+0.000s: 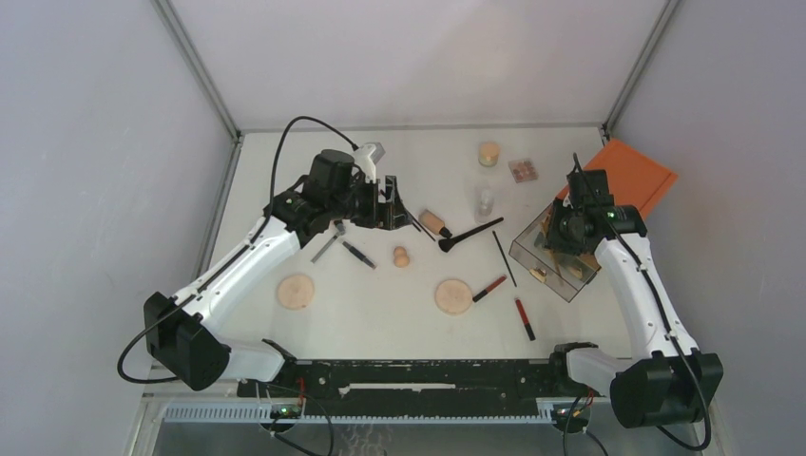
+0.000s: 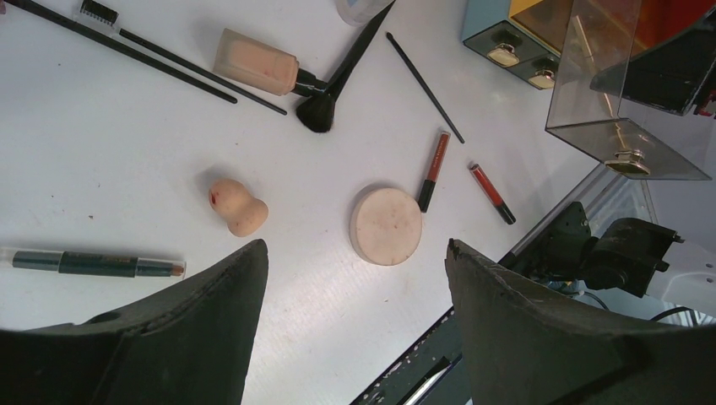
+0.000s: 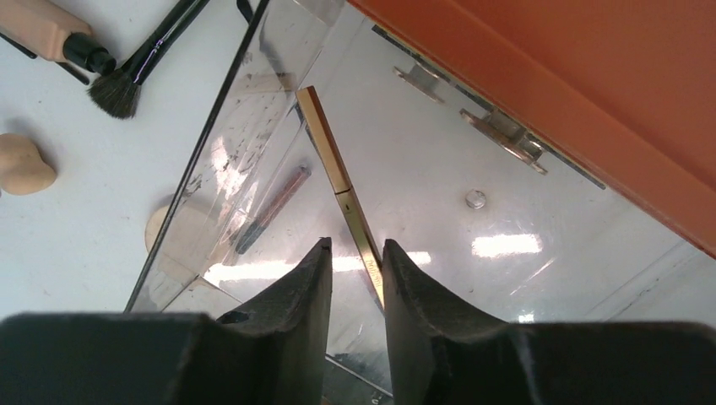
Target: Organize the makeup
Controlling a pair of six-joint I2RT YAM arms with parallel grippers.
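Note:
My right gripper is down over the clear drawer (image 1: 532, 261) of the organizer, with a slim gold pencil (image 3: 325, 135) at its narrowly parted fingertips; whether it is held is unclear. My left gripper hangs open over the table with nothing between its fingers. Loose below lie a foundation bottle (image 2: 257, 63), fan brush (image 2: 317, 110), sponge (image 2: 236, 207), powder puff (image 2: 386, 225), two lip tubes (image 2: 435, 164), a double-ended pencil (image 2: 97, 263) and thin brushes (image 2: 186, 76).
The organizer's orange top (image 1: 637, 166) is at right. An eyeshadow palette (image 1: 523, 170), cream jar (image 1: 489, 152) and clear bottle (image 1: 484, 199) stand at the back. Another puff (image 1: 295, 292) lies front left, with bare table around it.

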